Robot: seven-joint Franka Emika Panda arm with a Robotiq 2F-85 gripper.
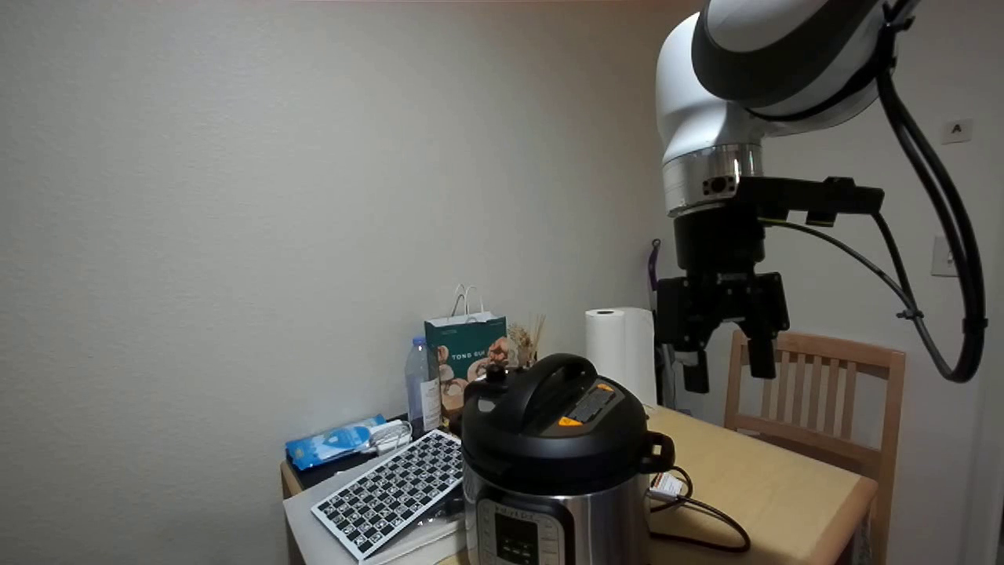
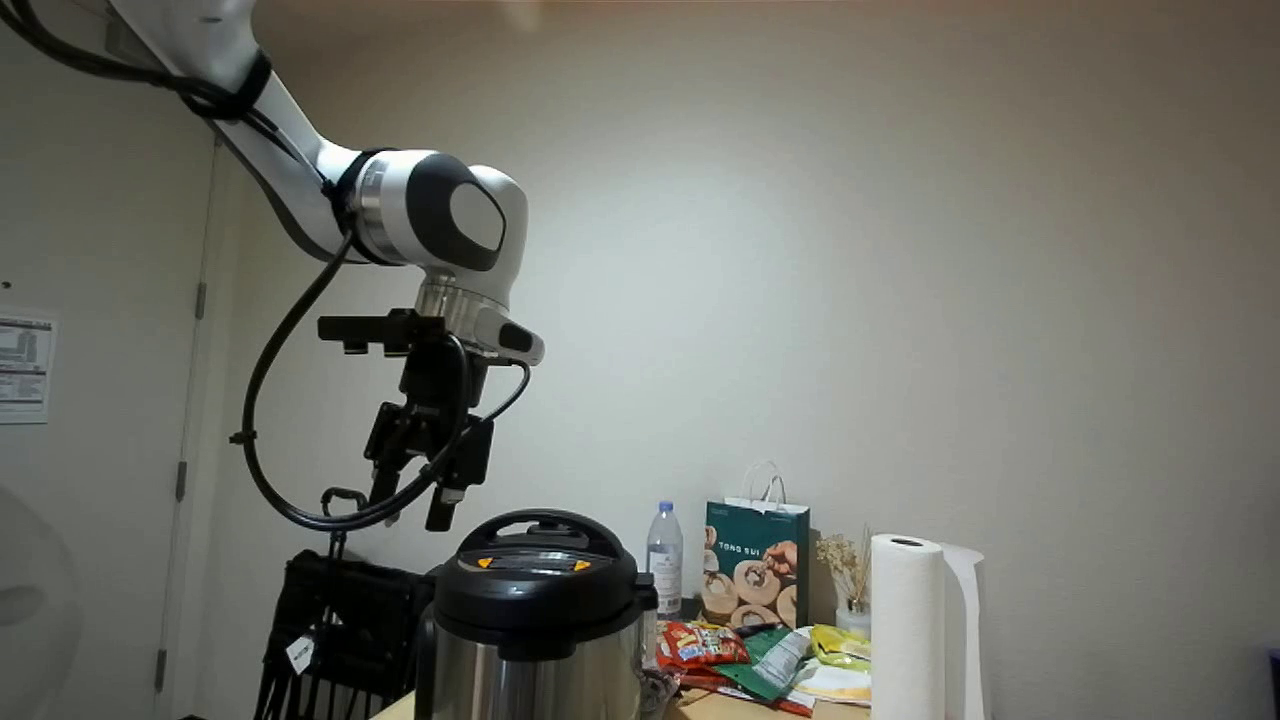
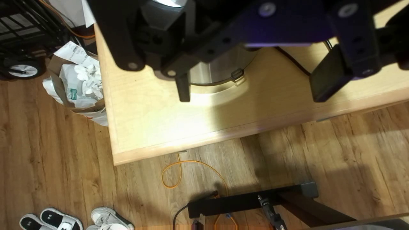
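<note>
My gripper [image 1: 729,370] hangs in the air, its two black fingers spread wide and nothing between them. A pressure cooker [image 1: 602,527] with a black lid [image 1: 499,438] stands on the wooden table, lid on. In exterior view 2 the gripper [image 2: 413,512] is higher than the cooker's lid [image 2: 534,600] and appears to its left. From the wrist view, the open gripper looks down at the table's edge, and the cooker's steel side [image 3: 220,67] is partly hidden behind the gripper body.
A paper towel roll [image 1: 616,353], a green paper bag [image 1: 467,348] and a bottle [image 1: 420,381] stand behind the cooker. A checkered board [image 1: 395,490] lies beside it. Snack packets [image 2: 768,660] cover part of the table. A black cable [image 1: 711,513] crosses the table's clearer right side, near a chair [image 1: 819,386].
</note>
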